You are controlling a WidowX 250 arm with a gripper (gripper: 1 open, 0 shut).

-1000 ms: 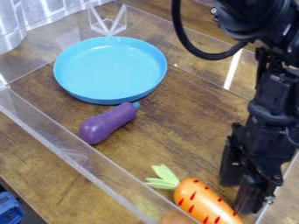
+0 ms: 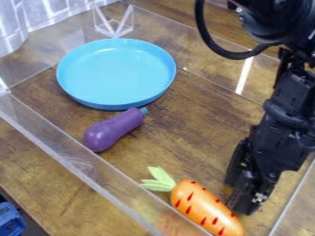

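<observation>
An orange toy carrot (image 2: 204,206) with red marks and pale green leaves lies near the bottom of the camera view. My black gripper (image 2: 246,189) is low over the wood just right of the carrot; whether it is open or shut is hard to tell. A purple toy eggplant (image 2: 110,131) lies at the left of the middle, below a round blue plate (image 2: 114,69).
Clear plastic walls enclose the wooden work area (image 2: 185,138), with free wood between plate, eggplant and gripper. A blue object (image 2: 6,219) sits outside at the lower left.
The carrot has shifted up and to the left. My gripper has moved slightly left and up along with it.
</observation>
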